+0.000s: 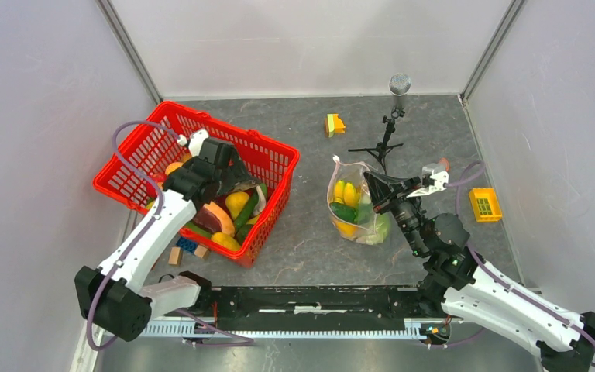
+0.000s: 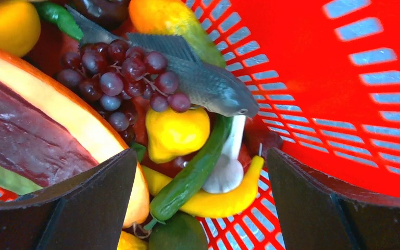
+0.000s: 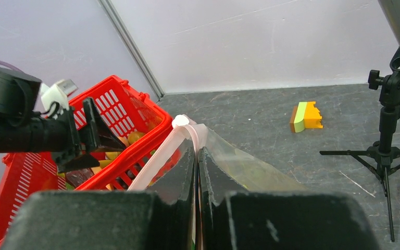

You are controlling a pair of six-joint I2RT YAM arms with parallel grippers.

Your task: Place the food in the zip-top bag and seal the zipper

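Note:
The clear zip top bag (image 1: 350, 203) stands on the grey table with its mouth up, holding yellow and green food pieces. My right gripper is closed on the bag's edge, with the white slider (image 3: 180, 121) just beyond its fingertips. Over the red basket (image 1: 275, 159) hangs my left gripper, open and empty. Below it in the left wrist view lie a cucumber (image 2: 190, 182), a yellow pear-like fruit (image 2: 177, 133), a banana (image 2: 234, 200), grapes (image 2: 135, 67) and a fish (image 2: 216, 86).
A microphone on a tripod (image 1: 387, 143) stands behind the bag. A yellow block (image 1: 335, 125) lies at the back and a small yellow basket (image 1: 485, 204) at the right. Open table lies between the red basket and the bag.

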